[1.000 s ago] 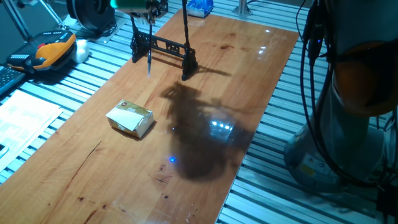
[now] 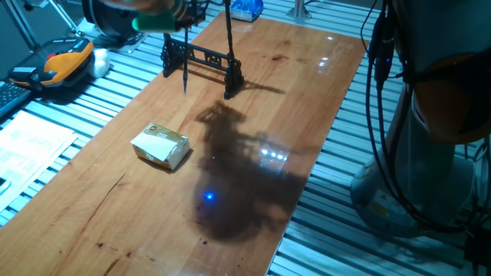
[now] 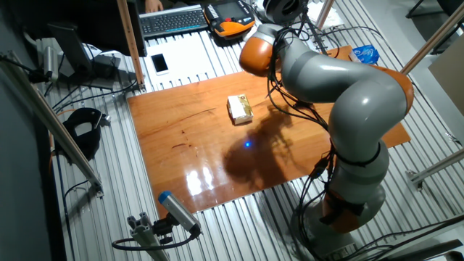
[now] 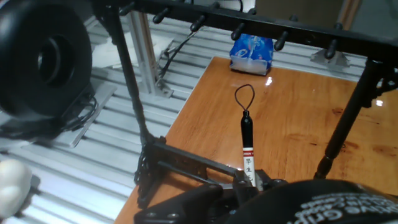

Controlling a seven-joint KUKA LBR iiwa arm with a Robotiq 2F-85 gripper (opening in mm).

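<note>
A brush [image 4: 248, 140] with a black end, red band, white lettered section and thin cord loop stands upright in the wrist view. My gripper is shut on it, below the loop. In exterior view 1 the dark, thin brush [image 2: 185, 65] hangs tip down over the wooden table. The black rack [image 4: 186, 163] has two uprights and a top bar [image 4: 217, 20] with several pegs, beyond the brush in the wrist view. Its base [image 2: 201, 61] rests on the table's far part. The loop shows below the bar and appears free of the pegs.
A gold and white box [image 2: 160, 146] sits on the table, nearer exterior view 1 than the rack. A blue packet [image 4: 252, 53] lies at the far edge. Left of the table is an orange and black device [image 2: 54, 63]. The table's near part is clear.
The green-lit part of the arm has come slightly lower and left in exterior view 1, and the shadow has shifted a little. The brush tip has barely moved; rack and box are unmoved.
</note>
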